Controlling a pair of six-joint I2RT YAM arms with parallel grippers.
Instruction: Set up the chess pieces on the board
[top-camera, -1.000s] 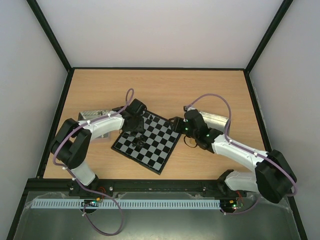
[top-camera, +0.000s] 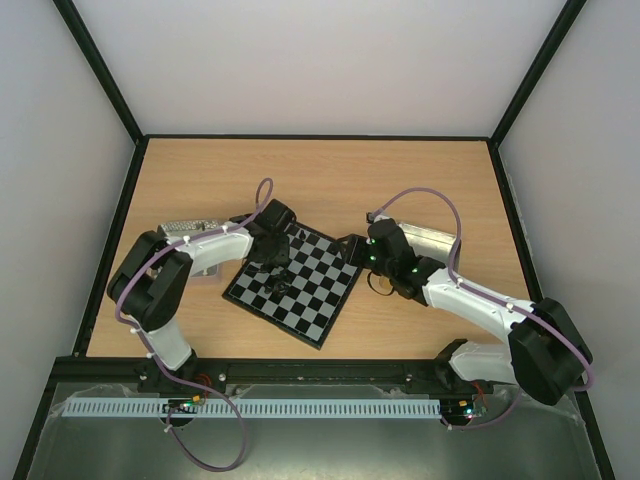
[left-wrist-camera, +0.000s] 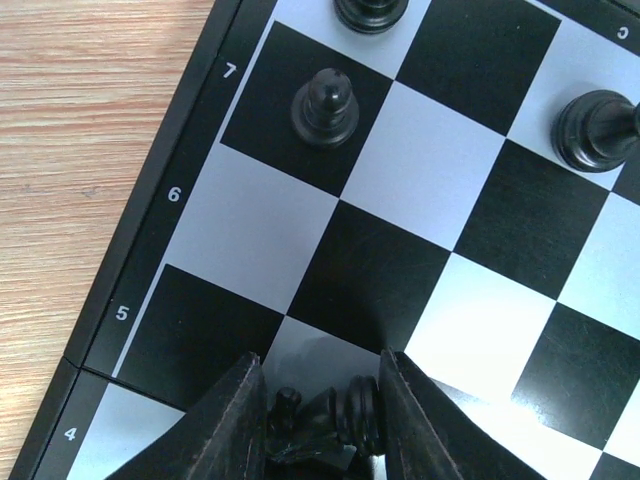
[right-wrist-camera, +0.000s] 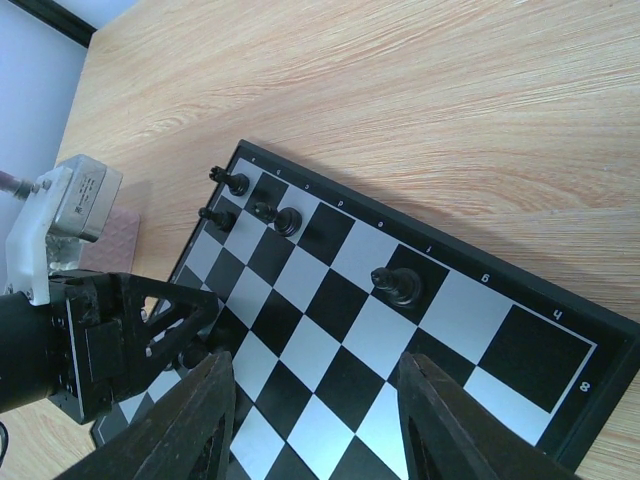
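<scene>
The chessboard (top-camera: 315, 295) lies on the wooden table. Dark pieces stand on it, among them a pawn (left-wrist-camera: 325, 110), a larger piece (left-wrist-camera: 595, 132) and a piece (right-wrist-camera: 398, 286) near an edge. My left gripper is low over the board, a dark piece (left-wrist-camera: 305, 430) lying sideways between its fingers; whether they grip it is unclear. My right gripper hovers over the board's right side, fingers apart, nothing between them.
Containers stand either side of the board, one (top-camera: 200, 270) partly under the left arm, another (top-camera: 430, 240) behind the right wrist. Bare wood (top-camera: 330, 180) is clear behind the board.
The left arm has shifted very slightly to the right since a second ago. The right arm looks unchanged.
</scene>
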